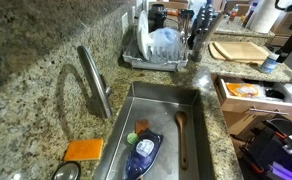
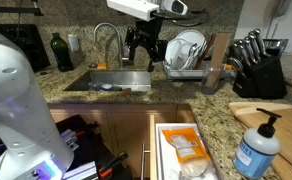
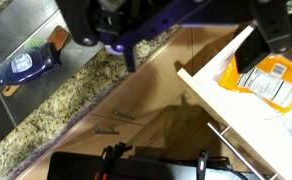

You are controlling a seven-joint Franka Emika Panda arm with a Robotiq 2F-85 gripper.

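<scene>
My gripper is open, its dark fingers (image 3: 128, 52) far apart with the sink, counter, cabinet front and open drawer visible between and beyond them. In exterior view 2 the gripper hangs above the counter edge, partly hidden by the arm. Below and to its right an open white drawer (image 2: 166, 150) holds an orange package (image 2: 183, 138). Inside the sink (image 1: 201, 165) lie a dark blue bottle (image 1: 142, 155) and a wooden spoon (image 1: 183, 140).
A dish rack (image 1: 156, 62) with dishes stands behind the sink. A cutting board (image 2: 271, 115), a knife block (image 2: 258, 75) and a blue-labelled pump bottle (image 2: 256, 148) occupy the right counter. An orange cloth (image 1: 84, 149) lies left of the sink.
</scene>
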